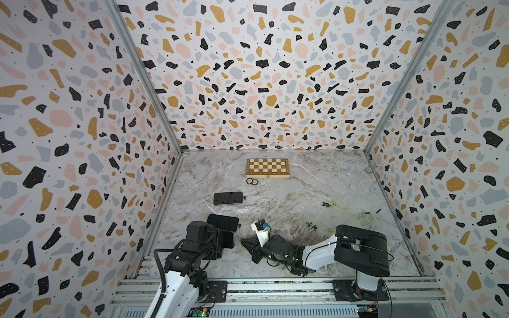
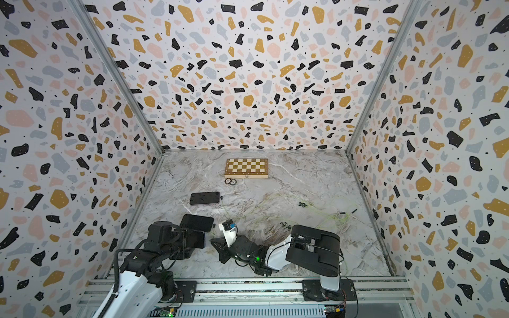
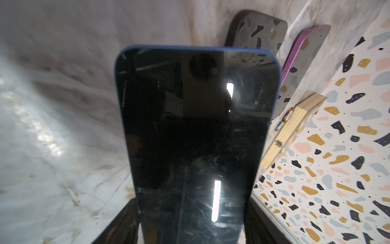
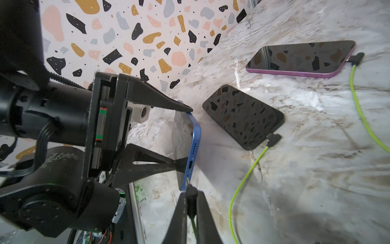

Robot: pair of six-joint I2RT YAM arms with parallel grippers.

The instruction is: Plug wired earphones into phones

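Note:
A blue-edged phone [image 3: 195, 134] sits in my left gripper, whose fingers are shut on its two long sides. In the right wrist view its end with the charging port [image 4: 191, 164] faces my right gripper. That gripper is shut on a black earphone plug [image 4: 191, 196] trailing a green cable. The plug's metal tip lies in front of the phone's port end, near its lower corner; whether they touch I cannot tell. Two other phones, a black one [image 4: 243, 116] and a pink-edged one [image 4: 302, 59], lie flat, each with a plug and green cable at one end.
A chessboard box [image 1: 267, 168] and two small round pieces [image 1: 251, 181] stand at the back. Loose earphone cables [image 1: 365, 216] and small dark earbuds [image 1: 311, 225] lie to the right. Centre and far-right table areas are clear.

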